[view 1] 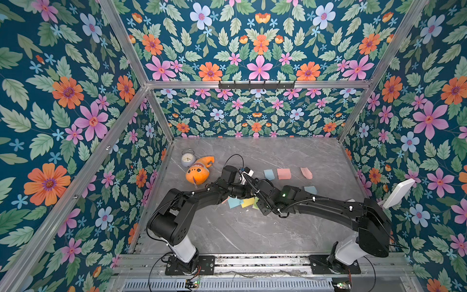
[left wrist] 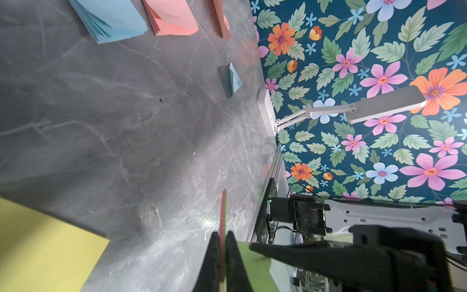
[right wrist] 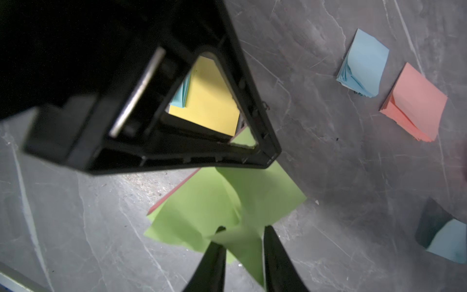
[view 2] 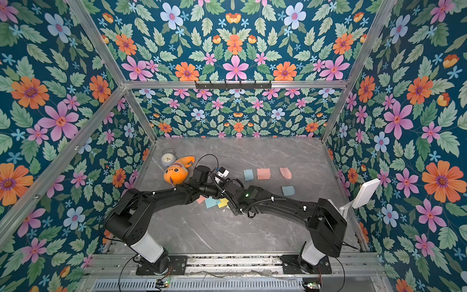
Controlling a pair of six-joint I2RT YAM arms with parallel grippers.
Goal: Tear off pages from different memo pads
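A green memo pad [right wrist: 189,209] with lifted sheets is under both grippers at the table's middle. My left gripper is shut at that pad, a thin pink and green edge showing at its fingertips. My right gripper is part open over the pad, a folded green sheet between its fingertips. A yellow pad [right wrist: 209,97] and a blue pad [view 1: 233,202] lie beside it, partly hidden by the arms.
Toward the back right lie blue [right wrist: 362,63] and pink [right wrist: 413,102] pads, a curled pink sheet [view 1: 305,172] and another blue piece [view 1: 309,189]. An orange plush [view 1: 197,172] and clock [view 1: 187,158] stand back left.
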